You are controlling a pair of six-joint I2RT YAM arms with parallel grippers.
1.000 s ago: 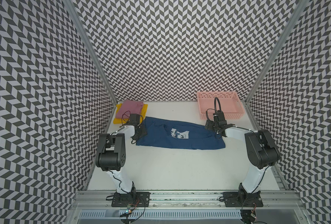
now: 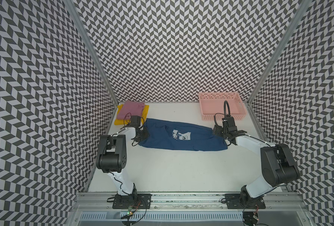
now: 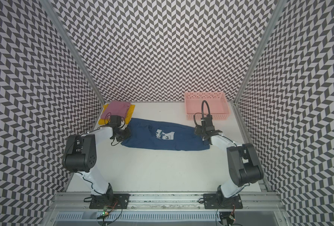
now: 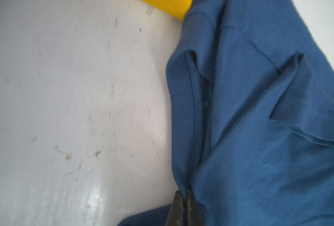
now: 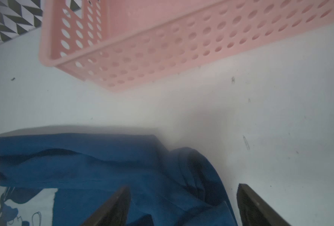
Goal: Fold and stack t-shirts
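Observation:
A navy blue t-shirt [image 2: 163, 141] with a pale print lies spread lengthwise across the table, folded into a long strip. At its left end, my left gripper is shut on the shirt's ribbed edge, where the cloth gathers into the fingertips. Over the shirt's right end is my right gripper, its fingers [image 5: 112, 207] wide apart; rumpled blue cloth [image 5: 185, 177] shows between and beyond them, not pinched. At the back left, a folded mauve shirt [image 2: 132, 109] rests on a folded yellow shirt [image 2: 118, 121].
A pink perforated basket [image 2: 223, 117] stands at the back right, just behind the shirt's right end. It looks empty. The white table [image 2: 178, 169] is clear in front of the shirt, and a clear strip lies behind it.
My right gripper has moved to the right and slightly toward the front, uncovering a little more of the shirt. The left arm has barely moved, and the shirt lies almost as before.

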